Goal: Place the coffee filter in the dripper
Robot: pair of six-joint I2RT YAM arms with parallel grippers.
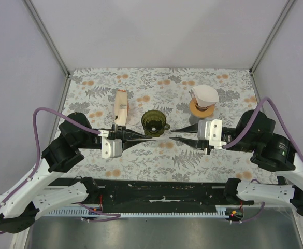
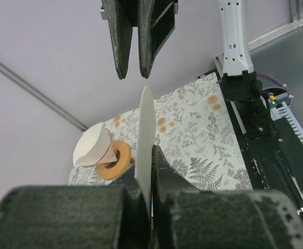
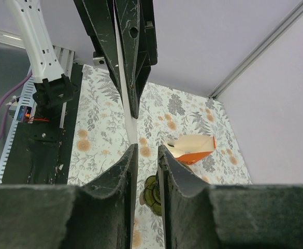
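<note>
My left gripper [image 1: 150, 138] is shut on a thin white coffee filter [image 2: 145, 122], which stands out past its fingertips, edge-on in the left wrist view. My right gripper [image 1: 173, 134] faces it from a short way right, fingers slightly apart with nothing clearly held; in the right wrist view the filter's end lies beyond its fingertips. The dark green dripper [image 1: 155, 119] stands on the table behind both grippers, partly hidden by the right fingers in the right wrist view.
A paper packet [image 1: 121, 104] lies at back left. A white filter holder [image 1: 205, 95] on a wooden base [image 1: 200, 111] stands at back right. The patterned table [image 1: 179, 166] is otherwise clear, between grey walls.
</note>
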